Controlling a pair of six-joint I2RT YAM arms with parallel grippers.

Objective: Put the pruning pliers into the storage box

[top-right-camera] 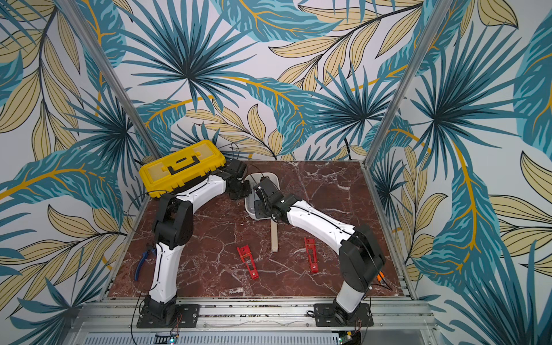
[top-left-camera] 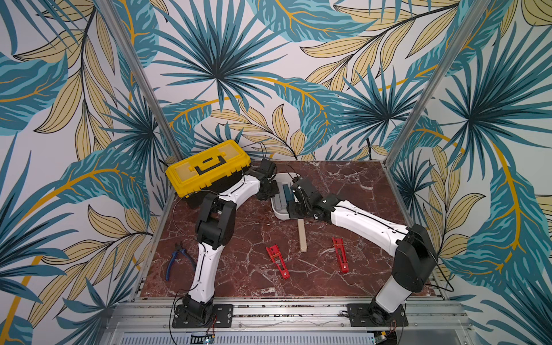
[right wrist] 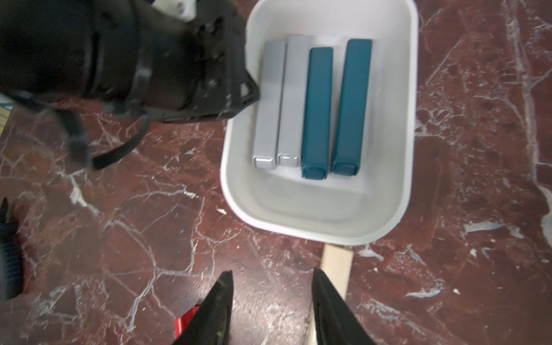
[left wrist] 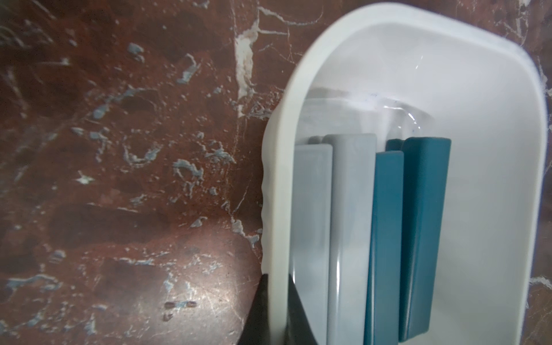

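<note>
The blue-handled pliers (top-left-camera: 170,263) (top-right-camera: 139,268) lie at the table's left, beside the left arm. A white box (left wrist: 483,230) (right wrist: 310,218) holds grey and teal bars side by side. My left gripper is shut at the box's left rim; the rim runs down between the camera and its fingertips, so whether it grips the rim is unclear. My right gripper is part open over the table just in front of the box, with nothing seen between its fingers.
A yellow toolbox (top-left-camera: 189,178) sits at the back left. A beige bar (top-left-camera: 302,238) and two red tools (top-left-camera: 277,261) (top-left-camera: 340,256) lie in front. An orange-handled tool (top-right-camera: 380,277) is partly hidden at right.
</note>
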